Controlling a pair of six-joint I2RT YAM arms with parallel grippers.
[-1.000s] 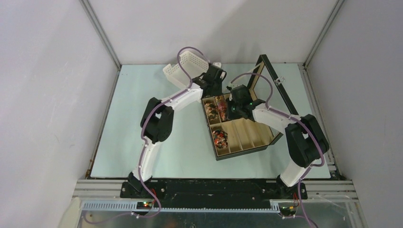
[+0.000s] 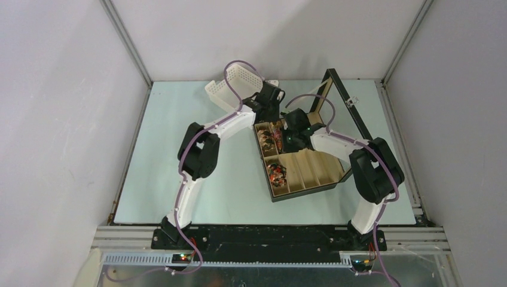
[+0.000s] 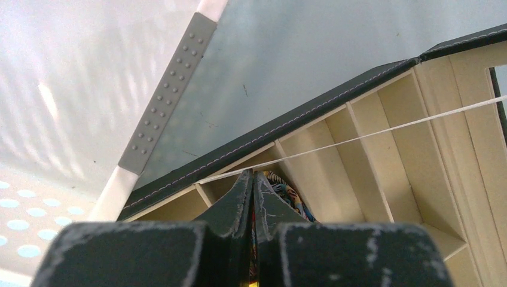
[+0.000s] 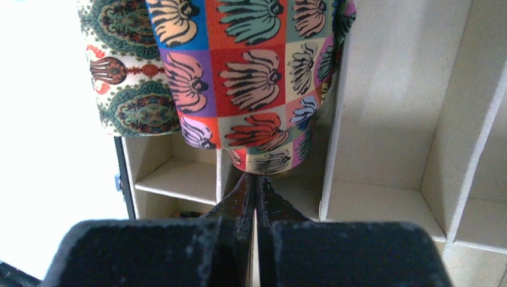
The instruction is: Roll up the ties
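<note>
Patterned ties fill compartments of the wooden organizer box (image 2: 311,170). My right gripper is shut, its tips at the lower fold of a red multicoloured patterned tie (image 4: 251,78) lying over a compartment; a green paisley tie (image 4: 131,101) lies beside it. Whether any cloth is between the tips is hidden. My left gripper is shut at the box's back compartments, above a multicoloured patterned tie (image 3: 284,191), with nothing visible between its fingers. A bunched tie (image 2: 277,174) sits in the front left compartment.
A white perforated basket (image 2: 224,89) stands behind the box at the left. The open glass lid (image 2: 353,119) rises on the right. The left part of the table (image 2: 155,149) is clear; several compartments on the box's right are empty.
My right gripper and arm have shifted slightly left and toward the front over the box. The left arm has barely moved.
</note>
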